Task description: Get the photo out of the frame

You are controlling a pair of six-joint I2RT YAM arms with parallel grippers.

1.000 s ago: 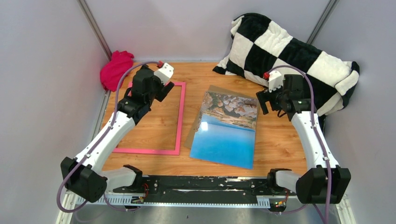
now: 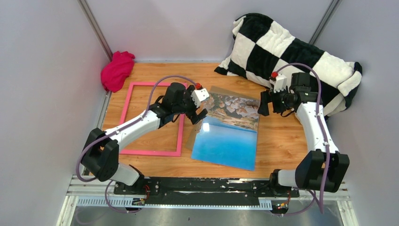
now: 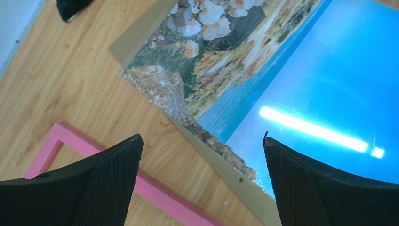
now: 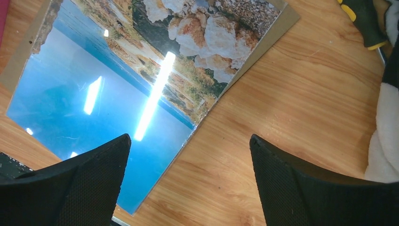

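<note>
A glossy photo (image 2: pixel 225 143) of rocks and blue sea lies on a brown backing board (image 3: pixel 126 47), right of the pink frame (image 2: pixel 179 141), which lies empty on the wood. My left gripper (image 2: pixel 198 115) is open over the photo's left edge, and the left wrist view (image 3: pixel 202 146) shows nothing between its fingers. My right gripper (image 2: pixel 265 103) hangs open by the photo's upper right, with nothing between its fingers in the right wrist view (image 4: pixel 190 141).
A checkered pillow (image 2: pixel 273 42) fills the back right, with a screwdriver (image 4: pixel 362 28) beside it. A red cloth (image 2: pixel 116 70) lies at the back left. Bare wood shows right of the photo.
My left gripper has moved rightward and down in the top view, from over the frame to the photo's edge. My right arm has shifted slightly. The photo and frame are unchanged.
</note>
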